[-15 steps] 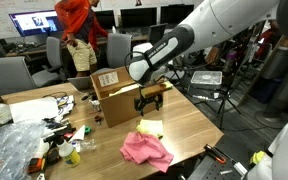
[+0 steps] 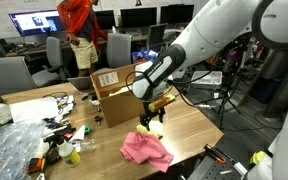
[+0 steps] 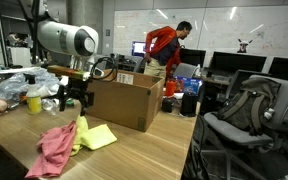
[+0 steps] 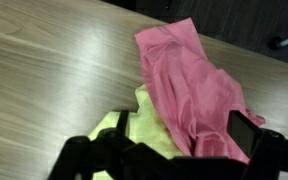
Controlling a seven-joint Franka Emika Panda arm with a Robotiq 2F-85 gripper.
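A pink cloth (image 2: pixel 146 149) lies crumpled near the front edge of the table, partly over a yellow cloth (image 2: pixel 155 126). In the wrist view the pink cloth (image 4: pixel 189 85) stretches from the upper middle down to the right, and the yellow cloth (image 4: pixel 144 129) shows beneath its left side. My gripper (image 3: pixel 66 106) hangs above the cloths with its fingers apart and nothing between them. From the wrist, the dark fingers of the gripper frame the lower part of both cloths, whose nearest portions are hidden.
A cardboard box (image 3: pixel 126 98) stands behind the cloths. On the left are a plastic bag (image 2: pixel 14 145), a white and yellow bottle (image 2: pixel 69 153) and several small items. The wood tabletop (image 2: pixel 189 130) right of the cloths is clear.
My arm has come down and toward the front of the table, bringing the gripper closer above the cloths. Both cloths stay where they were.
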